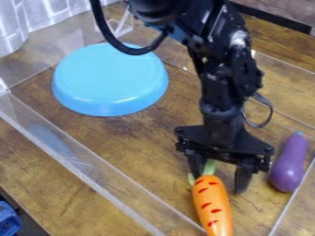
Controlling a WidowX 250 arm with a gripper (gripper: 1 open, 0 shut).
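The black gripper (224, 157) is lowered to the wooden floor over the green top of an orange toy carrot (212, 205), which points toward the bottom edge. Its fingers are open on either side of the carrot's top. A purple toy eggplant (288, 164) lies just right of the gripper.
A blue plate (110, 78) sits at the upper left. Clear walls run along the left and bottom. A blue object (6, 219) is at the lower left corner. The wooden surface left of the gripper is clear.
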